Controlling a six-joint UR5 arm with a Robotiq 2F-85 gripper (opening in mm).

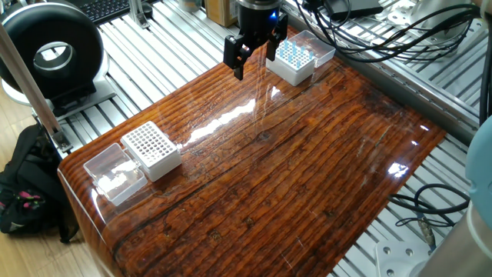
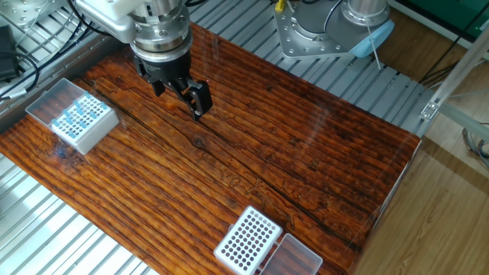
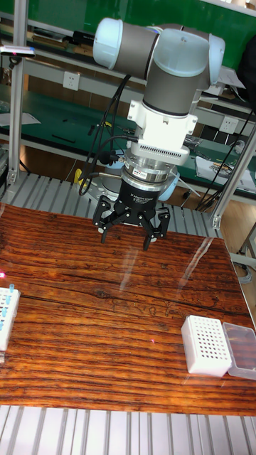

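My gripper (image 3: 126,239) hangs above the wooden table with its two black fingers spread apart and nothing between them. In the second exterior view, the gripper (image 2: 179,105) is to the right of a white tip rack (image 2: 93,131) that holds several blue tips (image 2: 79,111). A second white rack (image 1: 156,160), with its holes showing and no blue tips in it, rests near the opposite end of the table, well away from the gripper. Both racks have their clear lids (image 1: 115,178) folded open.
The middle of the wooden table (image 1: 261,169) is bare and glossy. Black cables (image 1: 400,46) run along the metal frame beyond the tipped rack. A grey robot base (image 2: 309,34) stands on the slatted surface beside the table.
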